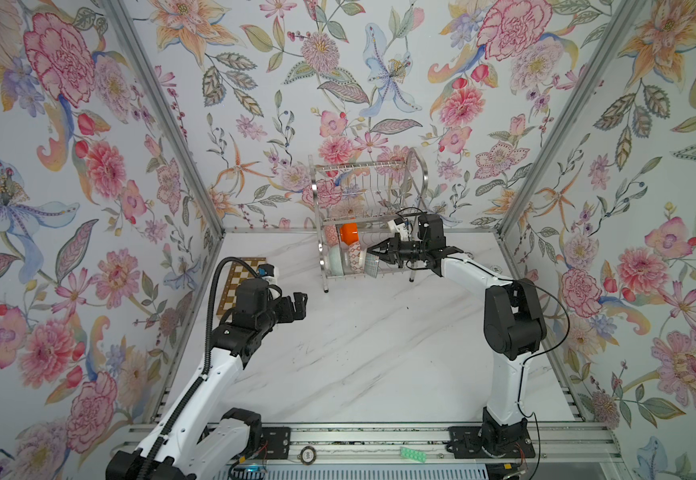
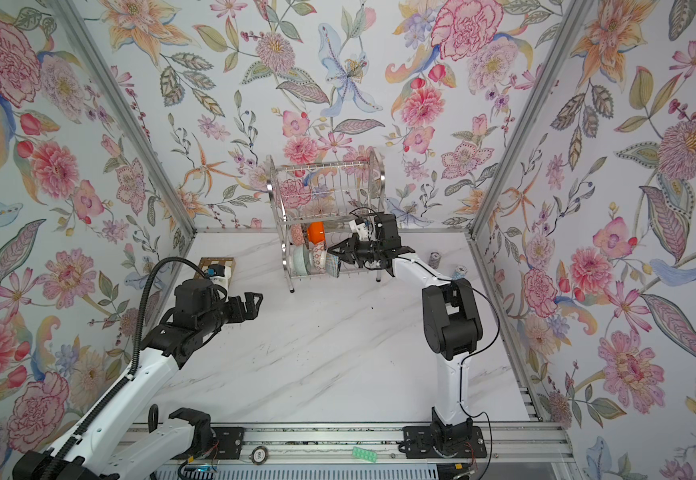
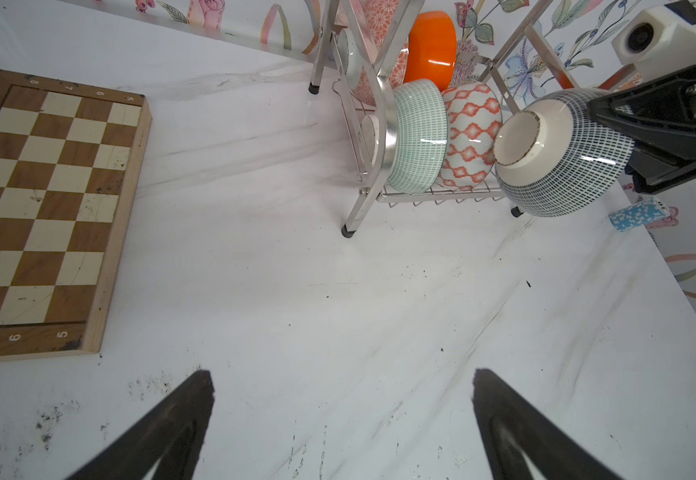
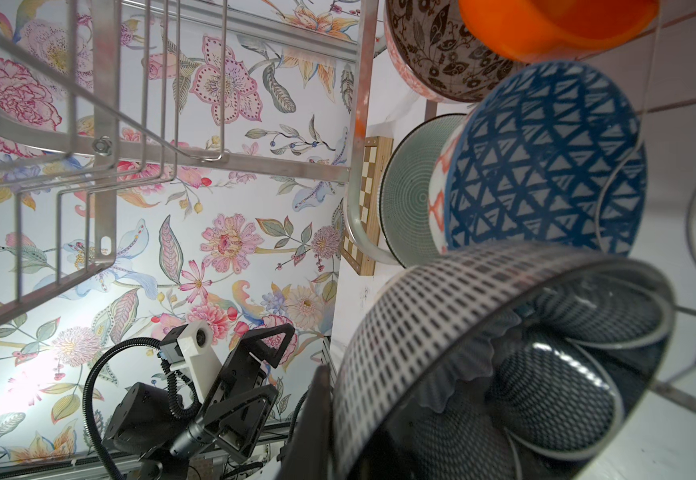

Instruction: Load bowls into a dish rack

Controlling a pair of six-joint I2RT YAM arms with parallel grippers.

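My right gripper is shut on the rim of a black-and-white checked bowl, held on its side at the front of the metal dish rack. In the right wrist view this bowl fills the lower middle and hides most of the fingers. Beside it in the rack's lower tier stand a red-patterned bowl, blue inside, and a pale green bowl. An orange bowl and a pink-patterned bowl stand behind them. My left gripper is open and empty over bare table.
A chessboard lies at the table's left. A blue-patterned cup is on the right side. The rack's upper tier looks empty. The middle and front of the table are clear.
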